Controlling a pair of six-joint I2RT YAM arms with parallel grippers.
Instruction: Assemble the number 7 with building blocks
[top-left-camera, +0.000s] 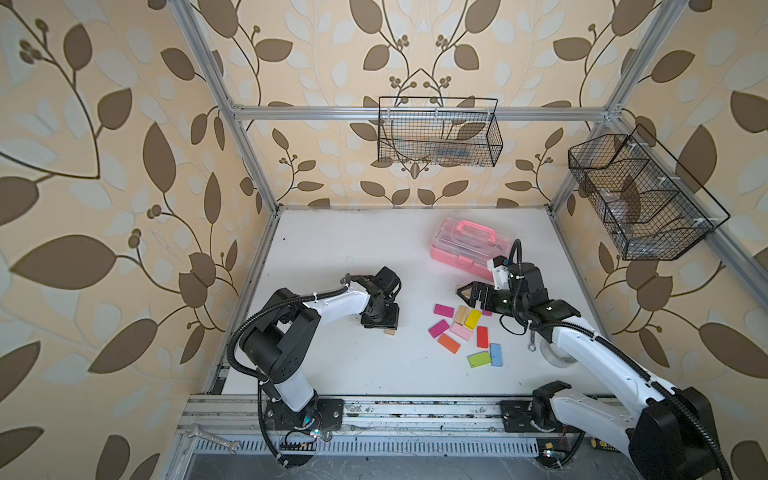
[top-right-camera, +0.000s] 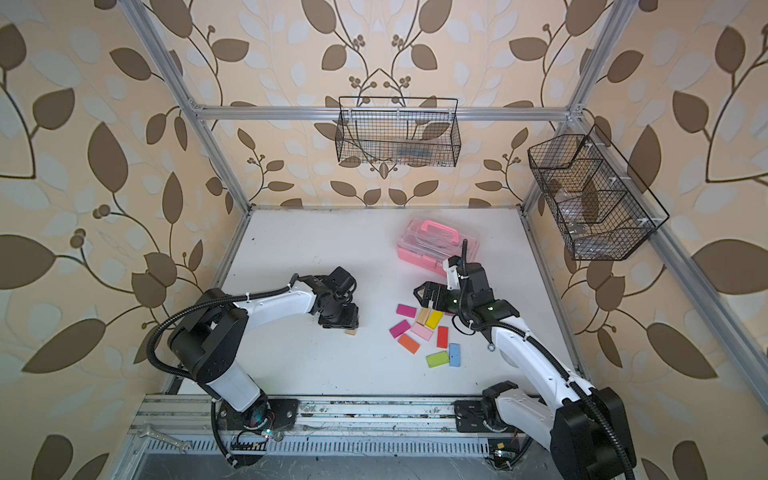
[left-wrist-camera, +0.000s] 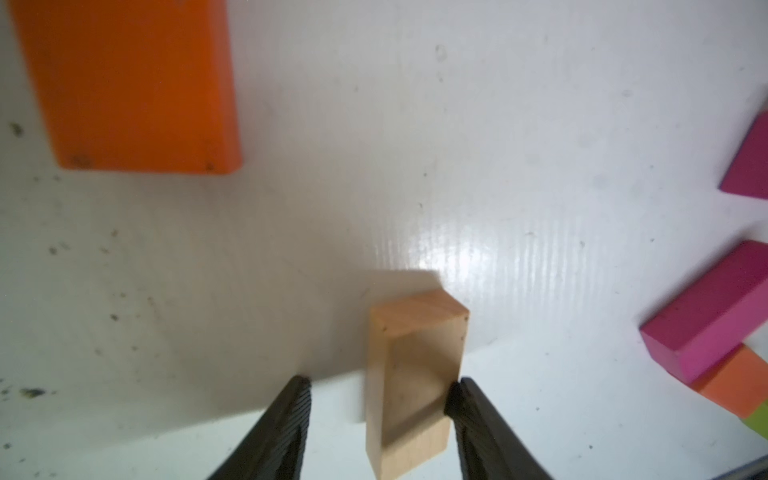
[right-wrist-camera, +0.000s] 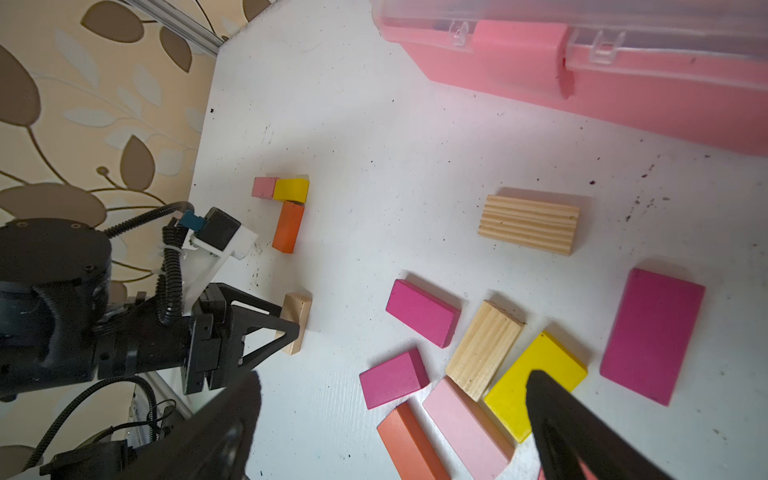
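Observation:
A natural wooden block (left-wrist-camera: 418, 384) rests on the white table with a clear gap between it and the orange block (left-wrist-camera: 136, 88). My left gripper straddles the wooden block with its fingers apart. One finger (left-wrist-camera: 484, 436) touches or nearly touches the block's side, while the other stands clear of it. Seen from the right wrist, the orange block adjoins a yellow block (right-wrist-camera: 291, 189), and a small pink block (right-wrist-camera: 265, 187) is beside that. My right gripper hangs open above the loose blocks, holding nothing.
Loose blocks lie under the right arm, among them magenta (right-wrist-camera: 423, 312), natural wood (right-wrist-camera: 485, 349), yellow (right-wrist-camera: 534, 384) and pink (right-wrist-camera: 468, 428). A pink toolbox (top-left-camera: 472, 244) stands behind them. Bare table separates these blocks from the left arm's side.

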